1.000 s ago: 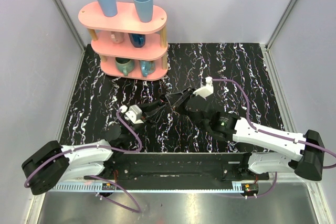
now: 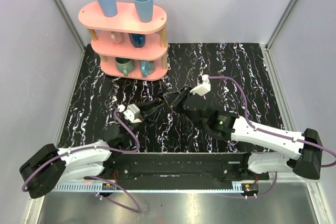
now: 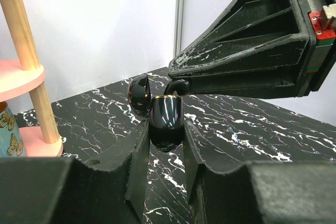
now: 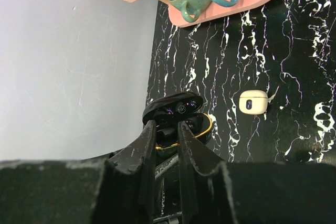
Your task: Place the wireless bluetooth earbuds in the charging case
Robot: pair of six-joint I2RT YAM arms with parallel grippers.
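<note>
In the left wrist view my left gripper is shut on the glossy black charging case (image 3: 166, 124), its lid (image 3: 139, 95) standing open. The right wrist view shows that case with lid (image 4: 173, 106) raised and gold rim, right at my right gripper's fingertips (image 4: 167, 127), which are slightly apart. Behind the case in the left wrist view, a small black piece (image 3: 176, 86) sits at the tip of my right gripper, likely an earbud, partly hidden. From above, both grippers meet near the middle of the table (image 2: 226, 61).
A pink shelf (image 2: 123, 17) with cups and mugs stands at the back left. A small cream earbud case (image 4: 253, 102) lies on the marble table in the right wrist view. White walls bound both sides.
Both arms have shifted slightly: the left a little to the left, the right a little upward in the top view. The grip on the case looks the same.
</note>
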